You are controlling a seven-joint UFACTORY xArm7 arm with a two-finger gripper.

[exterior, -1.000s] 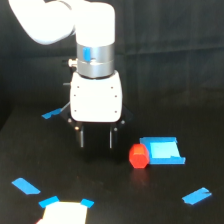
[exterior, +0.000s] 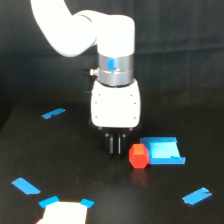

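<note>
A red block with a many-sided face point(exterior: 138, 156) stands on the dark table, right of centre in the camera view. Just behind and to the left of it hangs my gripper point(exterior: 116, 144), pointing down under its white hand. Its two dark fingers are close together with a narrow dark gap showing between them. Nothing distinct appears in that gap, and the fingertips are hard to make out against the black table. The block looks apart from the fingers.
A light blue square point(exterior: 163, 149) with darker blue edges lies just to the right of the red block. A cream object point(exterior: 64, 213) is cut off at the bottom left edge. Tape strips point(exterior: 26, 186) lie flat; the table's middle front is clear.
The gripper has moved right and down, nearer the red block's side. Its fingers, well spread before, now appear much closer together. The red block has not moved.
</note>
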